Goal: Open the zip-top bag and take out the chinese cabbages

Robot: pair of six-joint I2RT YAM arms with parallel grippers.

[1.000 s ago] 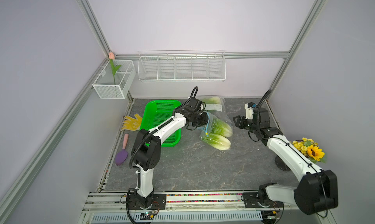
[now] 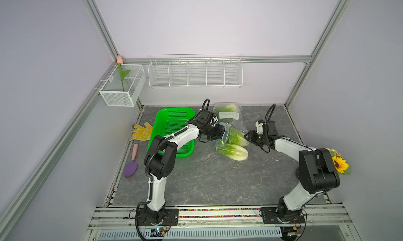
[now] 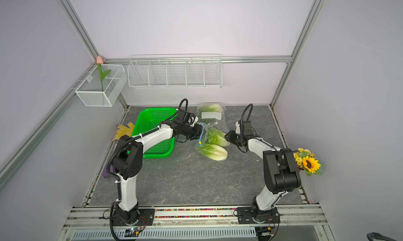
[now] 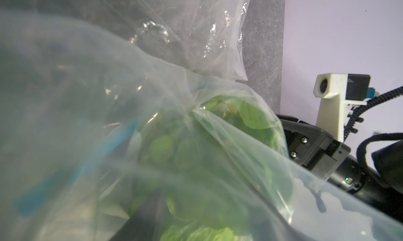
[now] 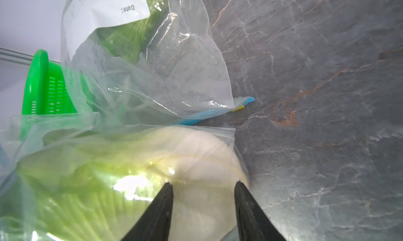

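Observation:
A clear bag with a blue zip strip holds two cabbages, one in front and one behind. My left gripper is at the bag's zip end; its fingers are hidden behind plastic in the left wrist view, so its hold is unclear. My right gripper stands open at the right end of the bag, its fingertips close against a cabbage's pale base under plastic. A second labelled bag with cabbage lies behind.
A green basket is at left. A yellow glove and purple spatula lie beside it. Sunflowers stand at right. The table is clear in front of the bags.
My right gripper has moved left and down to the bag's right end, its arm bending. My left gripper has shifted slightly downward, remaining at the zip end.

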